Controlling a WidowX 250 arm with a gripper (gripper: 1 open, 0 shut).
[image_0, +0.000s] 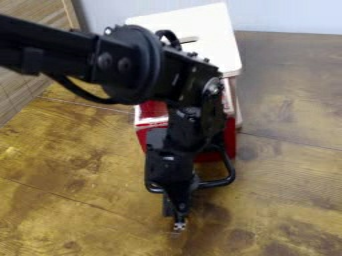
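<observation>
The black arm reaches in from the left and bends down in front of a pale wooden unit with a red front. Its gripper hangs low over the wooden surface at the lower middle. A small metallic piece shows at the fingertips; whether the fingers are shut on it is too small to tell. The arm hides much of the red part and the unit's interior.
The brown wooden surface is clear to the left, right and front. A light wooden wall stands at the left, and a white wall runs along the back.
</observation>
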